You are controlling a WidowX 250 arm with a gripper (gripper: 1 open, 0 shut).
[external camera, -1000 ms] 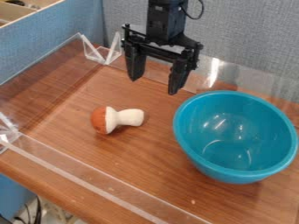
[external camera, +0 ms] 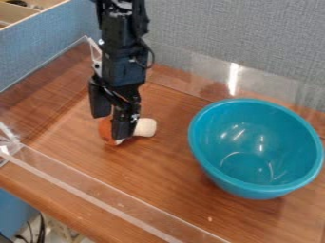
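Note:
My black gripper is lowered onto a toy mushroom with an orange cap and white stem, left of centre in the camera view. Its fingers stand open, the near finger hanging in front of the mushroom and hiding part of it.
A large teal bowl stands on the wooden table to the right. Clear plastic walls and strips edge the table, with a blue padded side at the left and a grey panel behind. The table's middle front is clear.
My gripper has come down and leftward from above the back of the table to the mushroom, turning on the way. The mushroom and bowl look unmoved.

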